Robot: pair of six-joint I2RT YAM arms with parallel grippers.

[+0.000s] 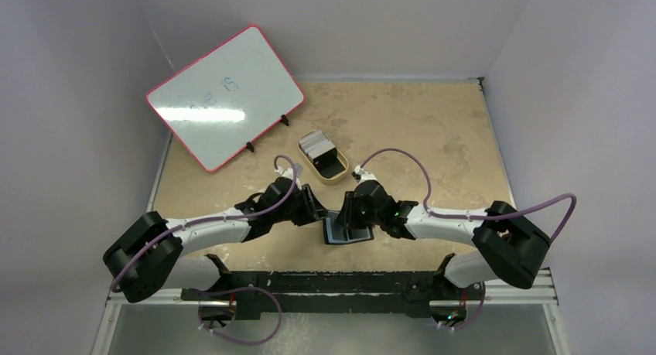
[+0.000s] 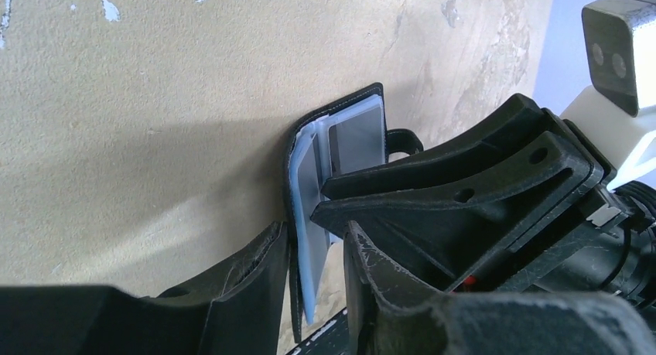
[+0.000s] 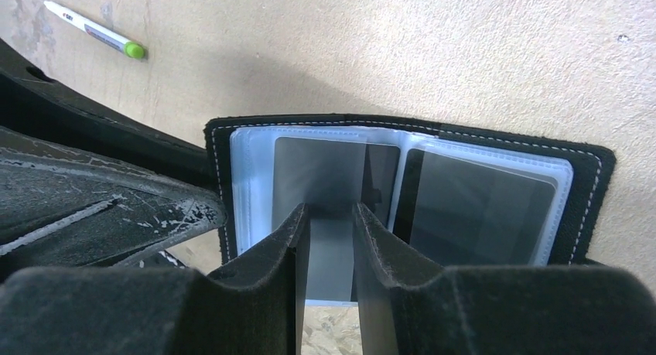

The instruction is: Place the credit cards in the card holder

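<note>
The black card holder (image 1: 336,233) lies open on the table between both grippers, its clear sleeves holding dark inserts; its near left edge rises in the left wrist view (image 2: 309,216). My left gripper is open at that edge, which shows between its fingertips. My right gripper is part open, its fingertips over the left sleeve, with nothing clearly held between them. A tan box (image 1: 340,169) with a stack of pale cards (image 1: 316,145) stands behind the holder.
A whiteboard (image 1: 224,100) on clips fills the back left. A pen (image 3: 93,30) lies on the table near the holder. The back right of the table (image 1: 425,123) is clear, with walls around it.
</note>
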